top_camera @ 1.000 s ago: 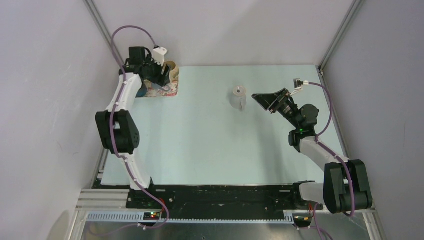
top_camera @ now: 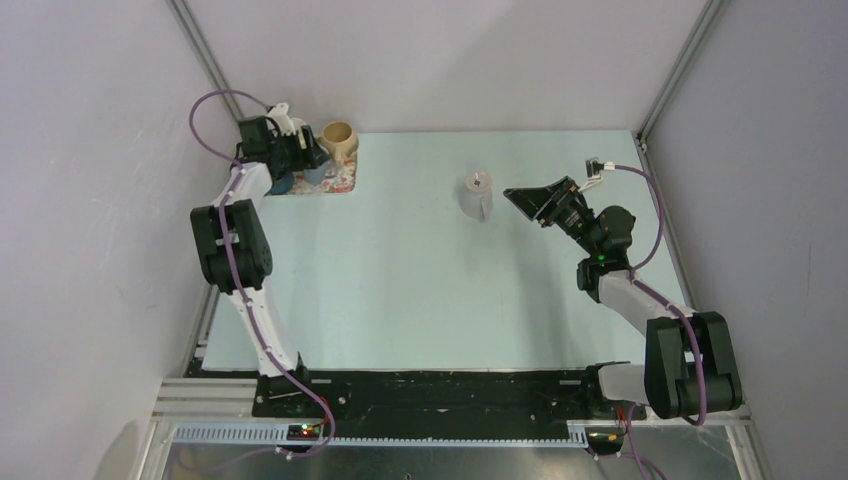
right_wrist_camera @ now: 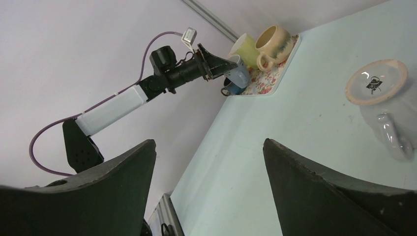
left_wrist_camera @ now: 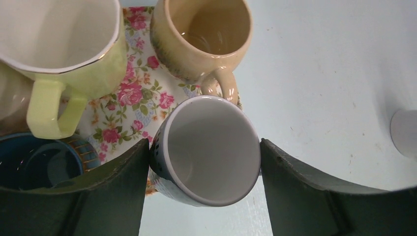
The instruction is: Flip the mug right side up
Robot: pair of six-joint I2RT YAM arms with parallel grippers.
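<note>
An upside-down white mug [top_camera: 478, 181] stands mid-table, its base up and its handle [top_camera: 486, 208] toward the front. The right wrist view shows a black print on the base [right_wrist_camera: 376, 82]. My right gripper is open to the right of that mug, apart from it and with nothing between its fingers. Over the floral tray at the back left, my left gripper is shut on a pale blue mug [left_wrist_camera: 209, 152], white inside. That mug's opening faces the left wrist camera; whether it touches the tray cannot be told.
On the floral tray [left_wrist_camera: 134, 93] stand a tan mug [left_wrist_camera: 216, 64], a yellow-green mug [left_wrist_camera: 98, 78] and a dark blue mug [left_wrist_camera: 44, 160], close around the held one. The table's front is clear. Walls border the back and sides.
My left gripper has moved a little left, and the pale blue mug now shows more beneath it. The right arm has barely moved, and the upside-down mug stands where it was.
</note>
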